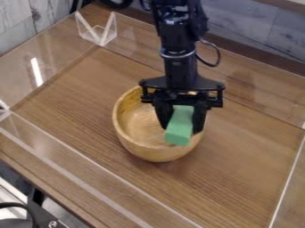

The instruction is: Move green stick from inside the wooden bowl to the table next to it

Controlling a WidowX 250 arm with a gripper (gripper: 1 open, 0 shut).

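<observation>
The green stick (179, 127) stands upright at the right side of the wooden bowl (128, 125), its lower part over the bowl's right inner wall. My black gripper (181, 106) reaches down from above and appears shut on the stick's upper end, which the fingers partly hide. The stick overlaps the bowl's right side in view; whether it touches the wall I cannot tell. The bowl sits on the table, and the gripper covers its far right rim.
Bare wooden table (238, 165) lies to the right and in front of the bowl, and more is free at left. A clear plastic V-shaped piece (98, 28) stands at the back left. Black cables show at the lower left corner.
</observation>
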